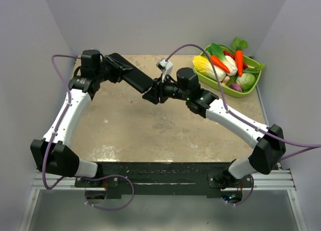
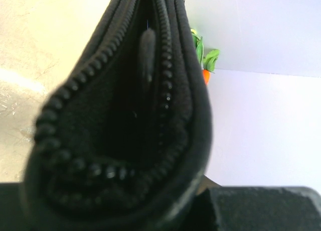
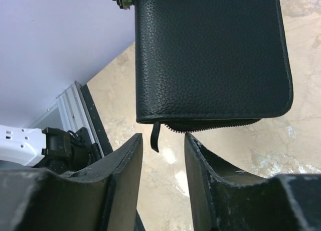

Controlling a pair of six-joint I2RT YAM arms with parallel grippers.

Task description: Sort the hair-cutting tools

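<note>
A black leather zip case (image 1: 132,73) is held up in the air, with my left gripper (image 1: 117,71) shut on its upper end. In the left wrist view the case (image 2: 115,110) shows its toothed zipper running along an opening. My right gripper (image 1: 153,94) is at the case's lower end, its fingers apart (image 3: 162,145) around the dangling zipper pull (image 3: 154,135), just below the case's edge. No cutting tools are visible.
A green basket of vegetables (image 1: 227,89) sits at the back right. The tan table top (image 1: 160,135) is bare beneath the arms, with pale walls on three sides.
</note>
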